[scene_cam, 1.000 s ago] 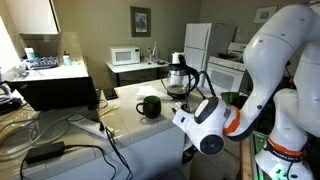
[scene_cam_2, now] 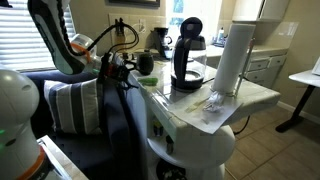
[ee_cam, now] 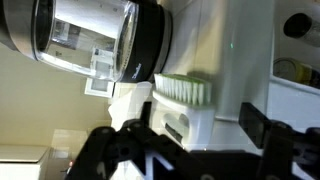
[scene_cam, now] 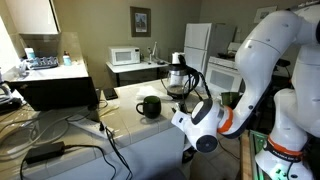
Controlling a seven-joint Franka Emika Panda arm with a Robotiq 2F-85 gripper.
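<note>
A brush with pale green bristles (ee_cam: 183,89) and a whitish body lies at the counter edge in the wrist view. Its green part (scene_cam_2: 148,80) also shows in exterior view 2. My gripper stands open over it, one dark finger (ee_cam: 140,128) to the left of the brush and the other (ee_cam: 262,128) to the right with a visible gap. Whether the left finger touches the brush is unclear. In exterior view 1 the gripper (scene_cam: 180,117) is small beside the counter edge, and its fingertips are hard to make out.
A black-and-glass electric kettle (ee_cam: 85,30) stands close to the brush. A dark mug (scene_cam: 151,106), a paper towel roll (scene_cam_2: 234,58) and several loose cables (scene_cam: 115,150) are also on the counter.
My arm has shifted very slightly downward in exterior view 1. The mug and the other counter items have not moved.
</note>
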